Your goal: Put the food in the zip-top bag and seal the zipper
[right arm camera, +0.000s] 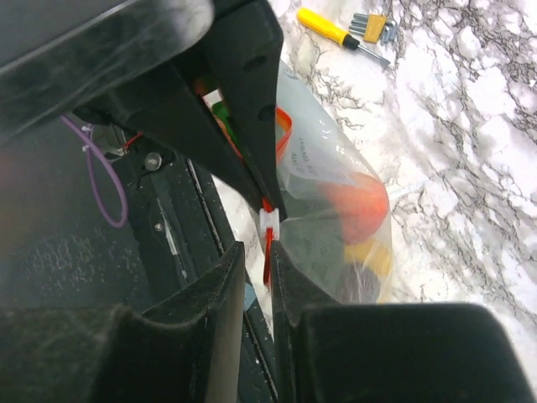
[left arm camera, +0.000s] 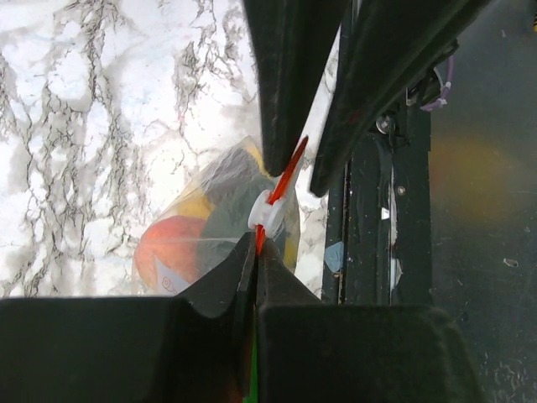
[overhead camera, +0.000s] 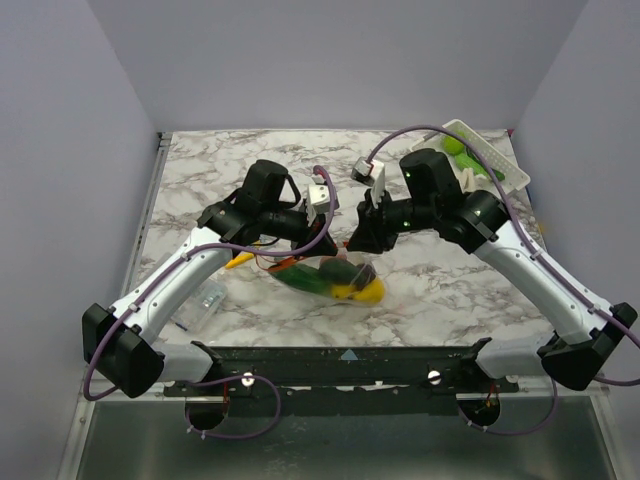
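The clear zip bag [overhead camera: 352, 280], with vegetables inside, lies near the table's front edge. Its red zipper strip [left arm camera: 287, 172] carries a white slider [left arm camera: 261, 210]. My left gripper is shut on the strip just beside this slider. Facing it, my right gripper stands partly open. The red strip's free end points into the gap between the right fingertips, and I see no grip on it. An orange-red vegetable [right arm camera: 361, 206] shows through the plastic.
At the back right stands a white basket [overhead camera: 512, 172] with green vegetables. A yellow screwdriver [right arm camera: 323, 26] lies to the left of the bag, and a clear flat item [overhead camera: 200, 305] rests at the left. Bare marble surrounds the bag on the right.
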